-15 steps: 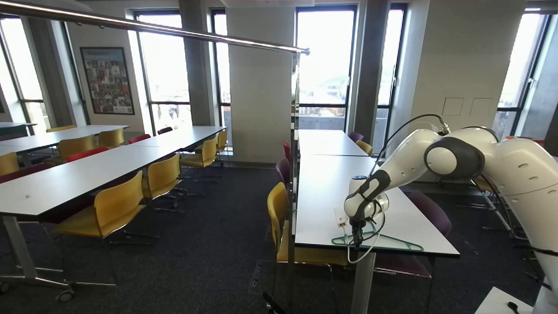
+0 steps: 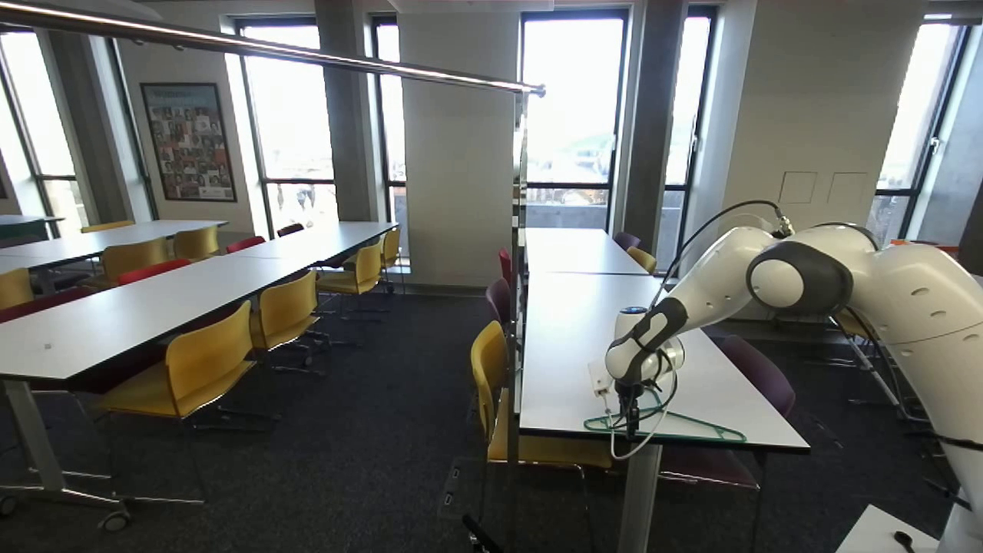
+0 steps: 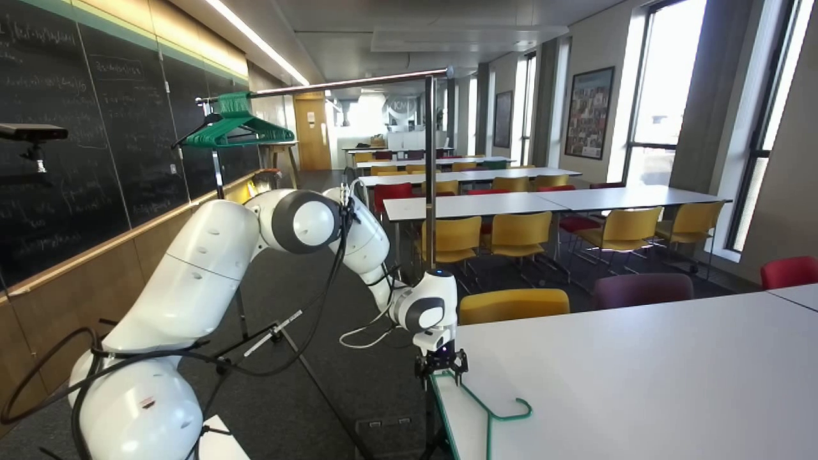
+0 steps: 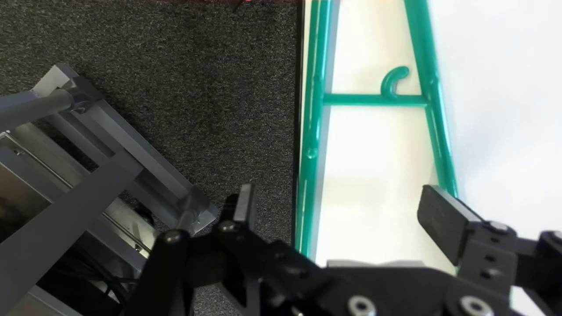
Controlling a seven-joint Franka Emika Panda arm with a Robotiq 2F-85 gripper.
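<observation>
A green hanger point(image 4: 311, 152) lies flat along the edge of the white table point(image 2: 571, 341); its hook point(image 3: 524, 410) points inward over the tabletop. Just above one end of it is my gripper point(image 3: 441, 369), pointing down. In the wrist view the gripper is wide open, one of its fingers point(image 4: 245, 205) beyond the table edge over the floor and the other over the tabletop side. One long bar of the hanger runs between the fingers; the other passes under the right finger. Whether either finger touches the hanger I cannot tell.
A metal rack's upright point(image 3: 430, 176) stands close behind the gripper. Several green hangers point(image 3: 238, 130) hang on its rail at the left. A yellow chair point(image 2: 490, 369) sits beside the table. The tabletop beyond the hanger is clear.
My arm and gripper have barely moved, with at most a very slight shift at the wrist. The hanger lies in the same place.
</observation>
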